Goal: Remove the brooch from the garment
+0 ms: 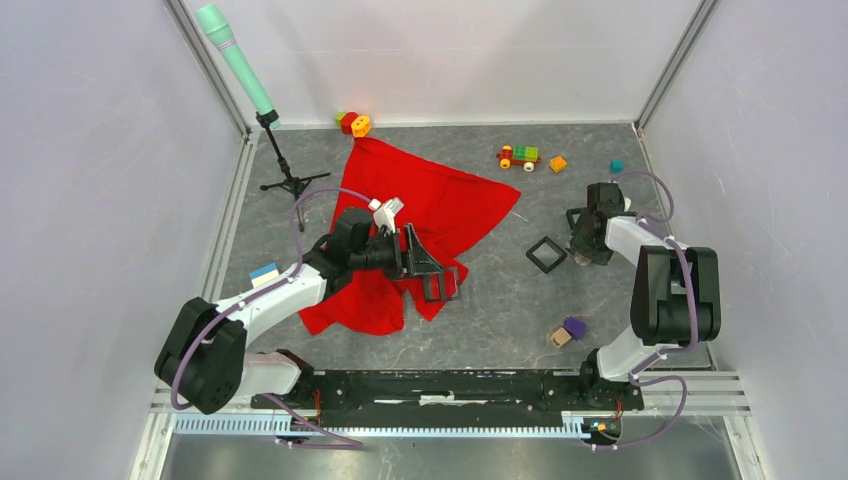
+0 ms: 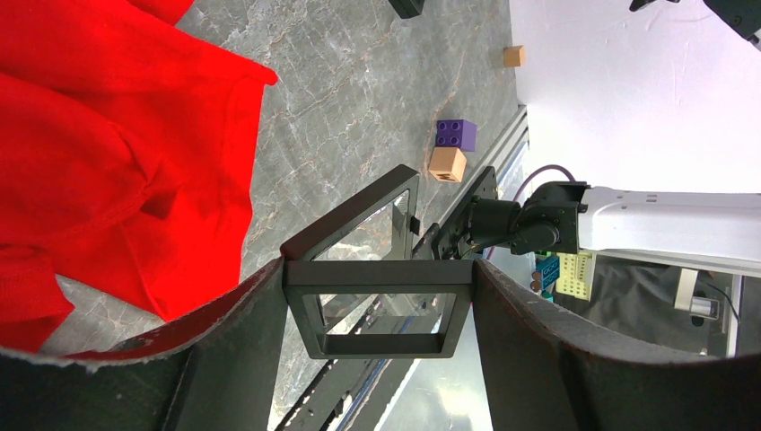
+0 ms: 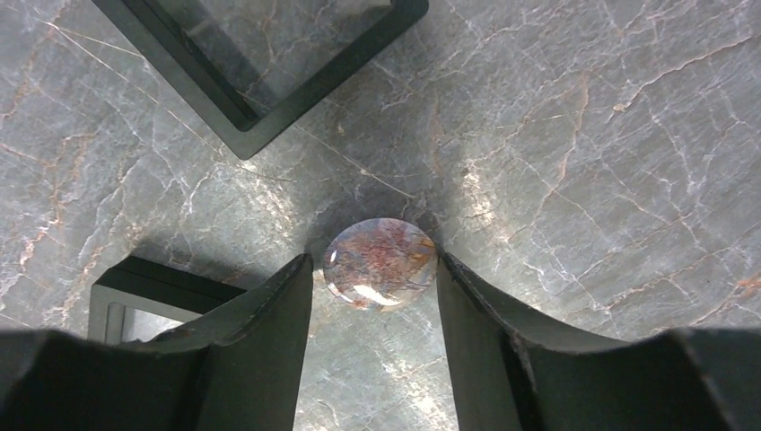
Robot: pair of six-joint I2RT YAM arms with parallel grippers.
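The red garment point(image 1: 430, 190) is spread over the left half of the floor. Over its lower right edge, my left gripper is shut on a black-edged clear frame point(image 2: 377, 345). At the right, a small oval disc point(image 3: 381, 265), glassy and pinkish-grey, lies on the grey floor away from the garment; it may be the brooch. My right gripper is low over it, part open, one fingertip on each side. A slim gap shows at the left side, while the right fingertip seems to touch. No brooch shows on the visible cloth.
Beside the right gripper lie a black square frame point(image 1: 546, 254) and another dark frame point(image 3: 170, 292). Toy blocks include a purple one point(image 1: 574, 327) and a wheeled toy point(image 1: 518, 157). A mint-green tube on a tripod point(image 1: 290, 185) stands left. Bare floor separates garment and disc.
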